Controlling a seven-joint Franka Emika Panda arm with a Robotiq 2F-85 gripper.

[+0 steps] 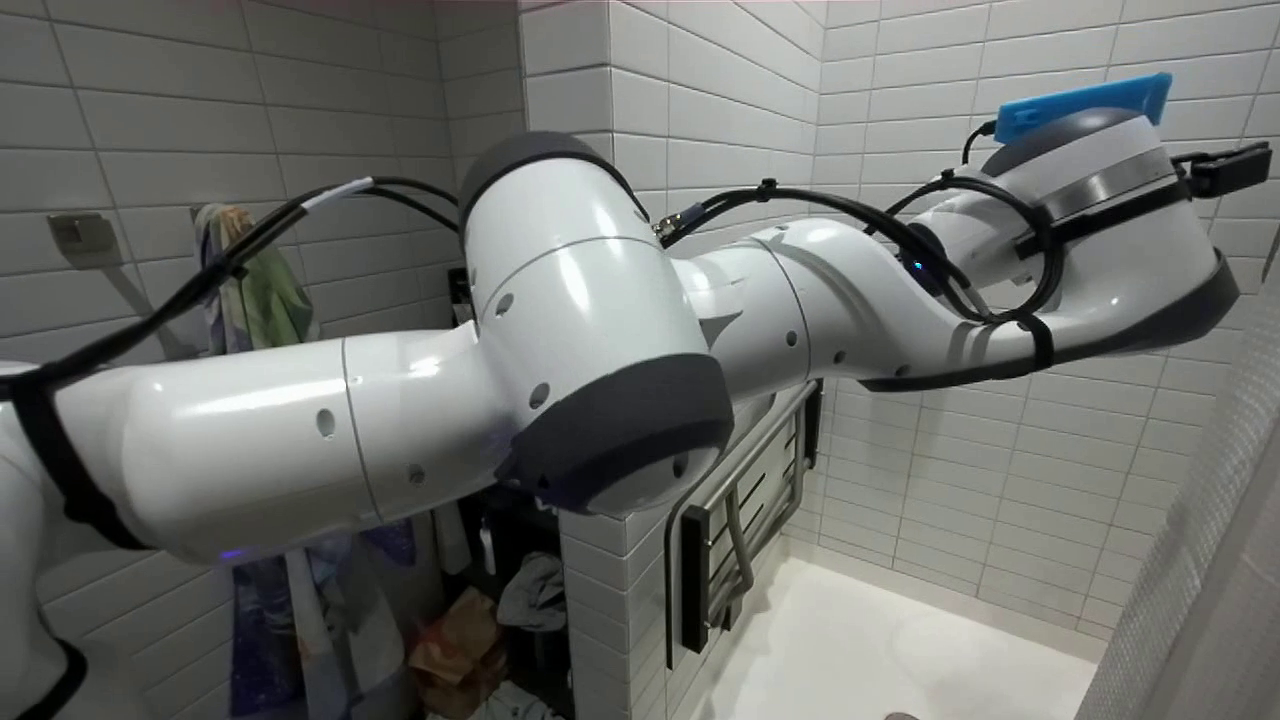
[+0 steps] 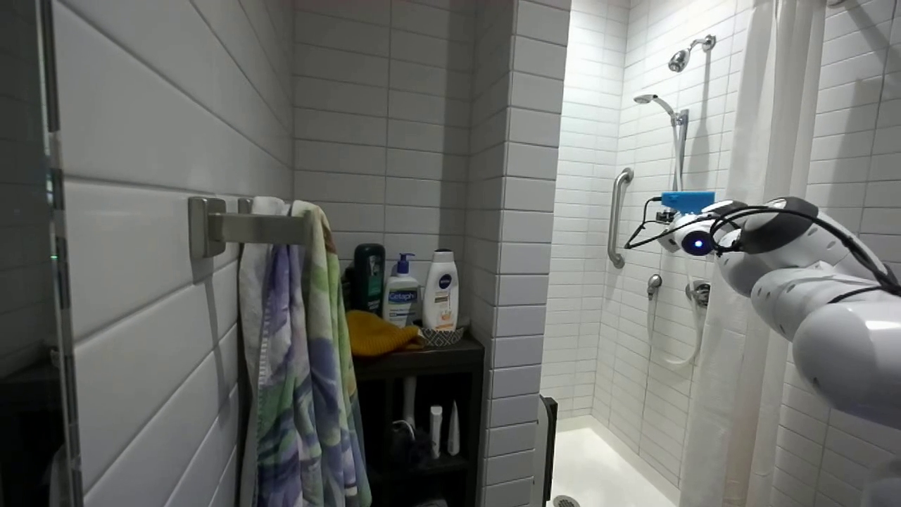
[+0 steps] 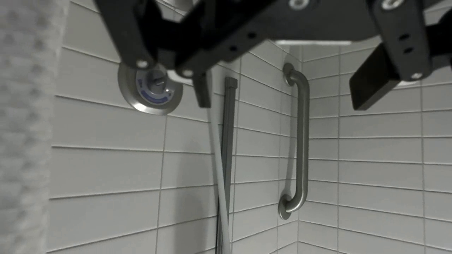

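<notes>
My gripper stands open in the wrist view, its two dark fingers wide apart and only tiled wall and fixtures seen beyond the gap. Behind that gap a steel grab bar [image 3: 302, 139] is fixed upright on the wall. A grey slide rail [image 3: 229, 122] and a pale hose run down near the left finger. Further left, the finger linkage partly covers a round shower valve [image 3: 142, 99]. In the first exterior view, the gripper's black end [image 1: 1230, 170] sticks out at the far right of the arm, level with the tiled wall.
The white shower curtain [image 3: 25, 127] fills the wrist view's left edge. A handheld shower head [image 2: 646, 98] hangs above the grab bar in the second exterior view. A folded shower seat [image 1: 744, 516] is on the partition wall. The shower floor [image 1: 888, 648] is clear.
</notes>
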